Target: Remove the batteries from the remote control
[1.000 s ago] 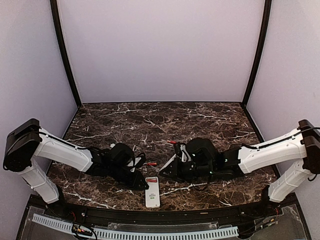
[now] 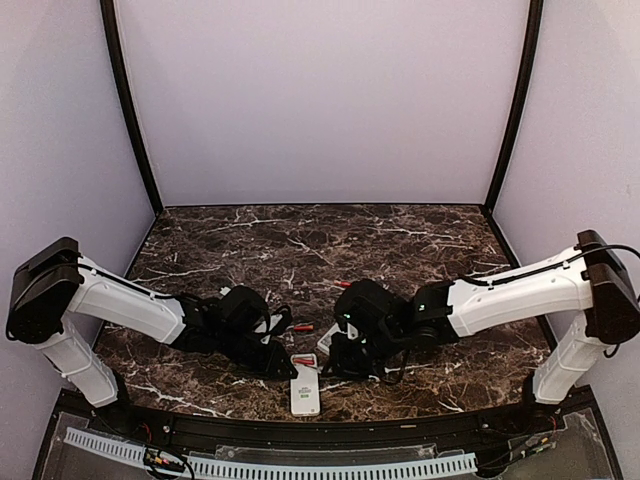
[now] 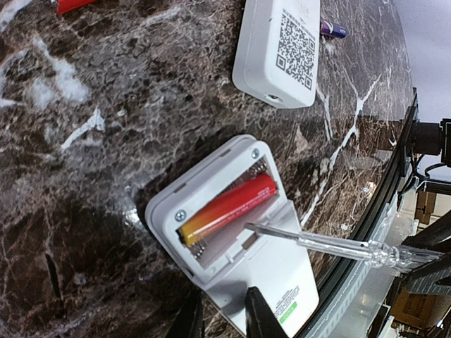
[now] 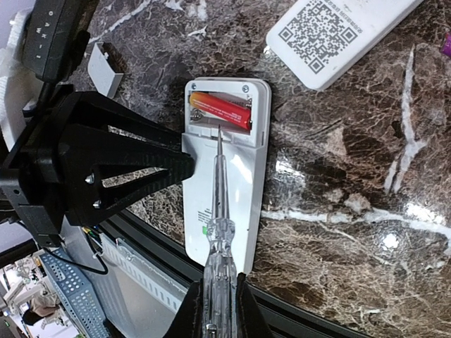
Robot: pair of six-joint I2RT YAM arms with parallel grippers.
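The white remote (image 2: 304,395) lies at the table's front edge, its battery compartment uncovered with one red-and-yellow battery inside, also seen as the battery (image 4: 220,109) in the right wrist view. My left gripper (image 2: 290,368) is shut on the remote's lower body, holding it at the side. My right gripper is shut on a clear screwdriver (image 4: 221,239), whose metal tip is at the compartment beside the battery.
A second white remote (image 4: 331,35) lies behind, with a small white cover (image 4: 104,70), a red battery (image 3: 74,3) and a purple battery (image 3: 331,29) loose on the marble table. The back of the table is clear.
My right gripper has moved left toward the remote, bringing the screwdriver to the battery compartment. The left arm has stayed in place.
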